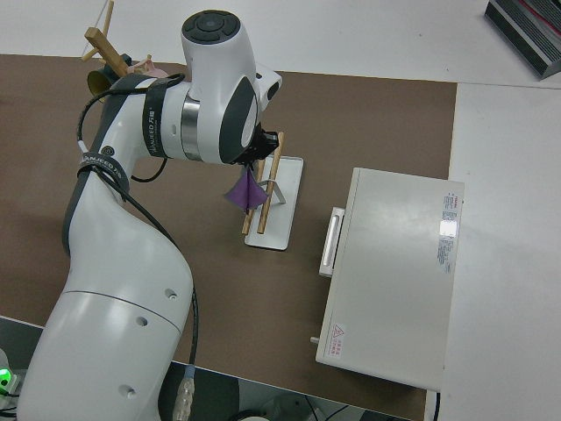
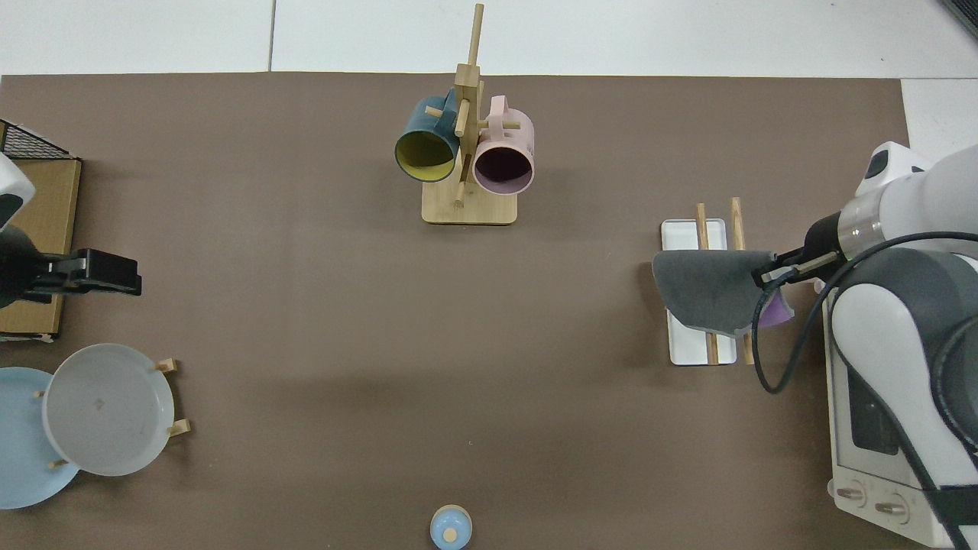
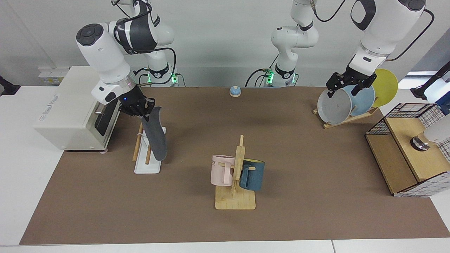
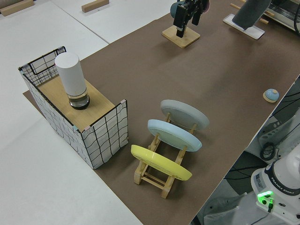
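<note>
My left gripper point(image 2: 765, 275) point(image 3: 143, 111) is shut on a grey cloth-like piece point(image 2: 697, 284) point(image 3: 156, 135) with purple on its underside, held over a white board with two wooden rods point(image 2: 683, 339) point(image 3: 145, 166). The gripper's fingertips are partly hidden by cable and piece. My right gripper point(image 2: 101, 272) point(image 3: 344, 82) hangs at the other side, above the plates and near the wire-sided shelf; its fingers are too small to judge.
A wooden mug tree point(image 2: 465, 211) holds blue and pink mugs at the back. A plate rack with plates point(image 2: 105, 408), a wire-sided shelf point(image 2: 50, 211), a white microwave point(image 1: 390, 281) and a small blue object point(image 2: 450, 528) surround clear mat in the middle.
</note>
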